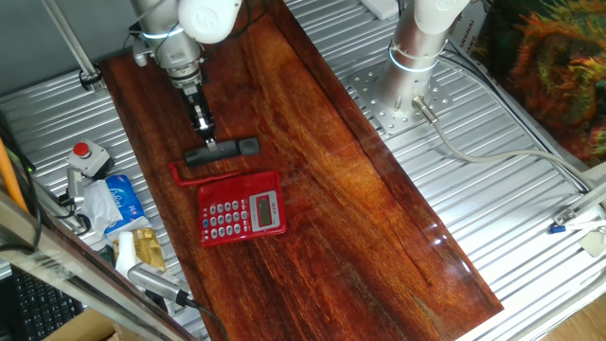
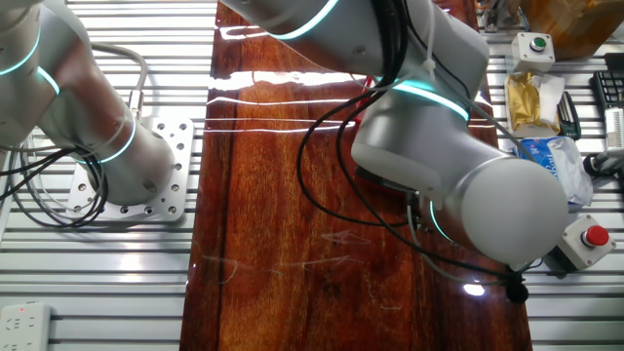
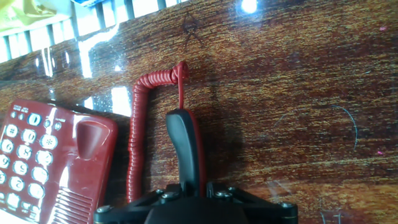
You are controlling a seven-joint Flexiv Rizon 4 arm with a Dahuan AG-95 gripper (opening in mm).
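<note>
A red desk telephone (image 1: 239, 210) with grey keys and a small display lies on the dark wooden table. Beside it, apart from the cradle, rests its dark handset (image 1: 225, 152), joined by a red coiled cord (image 3: 138, 137). My gripper (image 1: 211, 144) reaches down to the handset's middle. In the wrist view the handset (image 3: 185, 146) runs up from between the fingers, which sit close against both its sides, so the gripper looks shut on it. The handset's near part is hidden by the gripper. From the second exterior view, the arm covers both phone and gripper.
Off the table's left edge are a red-topped button box (image 1: 90, 159), a blue tissue pack (image 1: 119, 204) and a scanner-like grey device (image 1: 156, 281). My arm's base (image 1: 402, 95) stands right of the table (image 1: 379, 227). The table's right part is bare.
</note>
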